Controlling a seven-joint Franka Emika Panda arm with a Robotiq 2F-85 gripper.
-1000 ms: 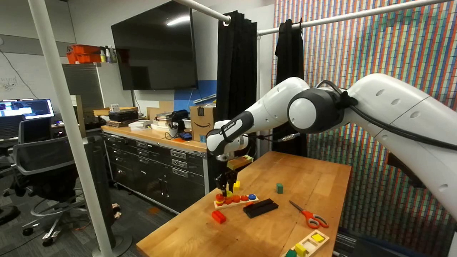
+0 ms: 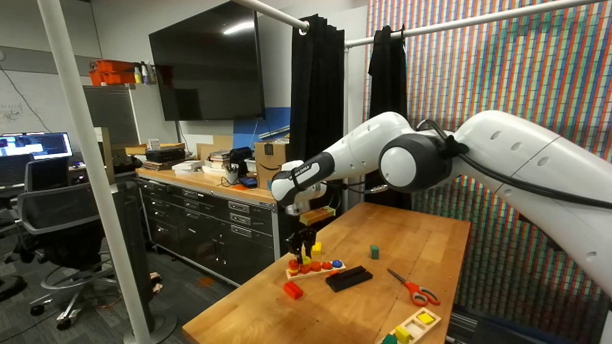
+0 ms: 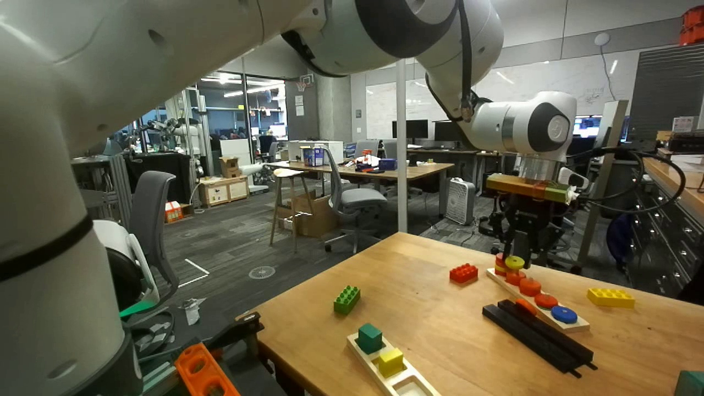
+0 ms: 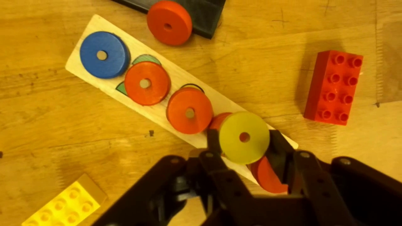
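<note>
In the wrist view my gripper is shut on a yellow disc [image 4: 236, 148] with a hole in its middle, held above the wooden peg board [image 4: 222, 94]. A blue disc [image 4: 109, 67] sits on the peg at one end. Two red-orange discs, one nearer the blue [image 4: 150, 94] and one further along [image 4: 196, 122], also have pegs through them. Another red disc lies partly hidden beneath the yellow one. At the near end of the board stands a stack [image 3: 501, 265] with red on top, partly covered by a finger in the wrist view.
A loose red disc [image 4: 169, 17] leans on the black tray [image 3: 538, 333] beside the board. Red [image 3: 463, 274], yellow [image 3: 610, 297] and green [image 3: 347, 300] toy bricks lie around. Scissors [image 2: 421, 295] and a second wooden board [image 2: 421, 327] rest on the table's near side.
The arm's elbow has come down and the wrist has shifted slightly left in exterior view 1. Yellow still shows at the fingers, near the same spot over the board.
</note>
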